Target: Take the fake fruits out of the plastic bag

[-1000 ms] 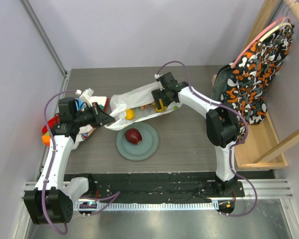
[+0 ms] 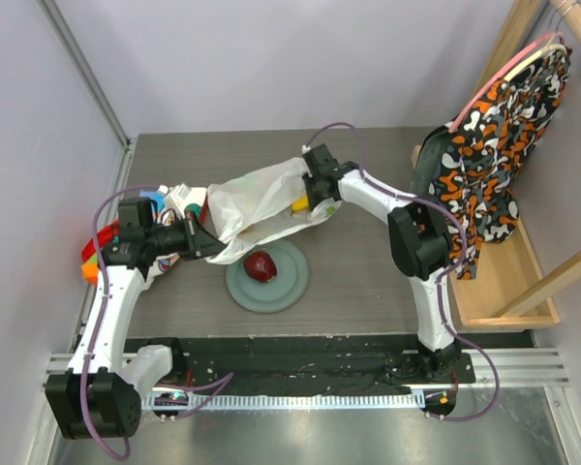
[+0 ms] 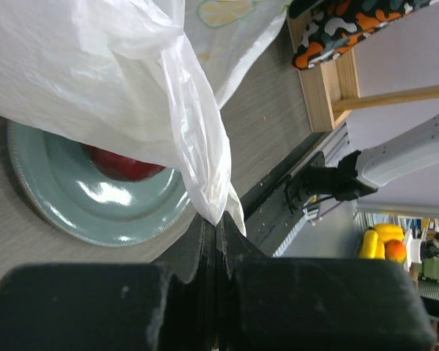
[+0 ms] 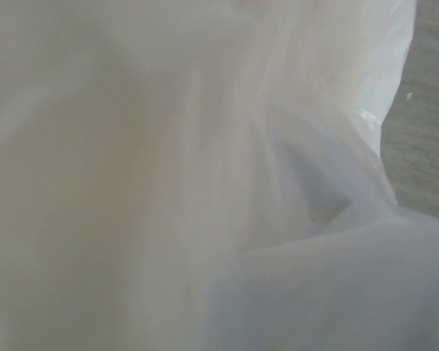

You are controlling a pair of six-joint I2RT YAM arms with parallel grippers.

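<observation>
The white plastic bag lies on the table with its opening stretched between my two arms. In the left wrist view, my left gripper is shut on a twisted strip of the bag. My right gripper reaches down into the bag's right end, beside a yellow fruit. Thin plastic fills the right wrist view, and the bag partly covers these fingers from above, so their opening does not show. A dark red fruit rests on the blue-green plate, just in front of the bag.
A bright pile of packaging stands behind the left arm. To the right is a wooden rack with patterned clothes hanging over it. Bare table shows right of the plate and behind the bag.
The bag's left part has puffed up and folded over, hiding a yellow fruit seen there before. The right gripper has shifted slightly and sits deeper within the plastic. The red fruit has not moved.
</observation>
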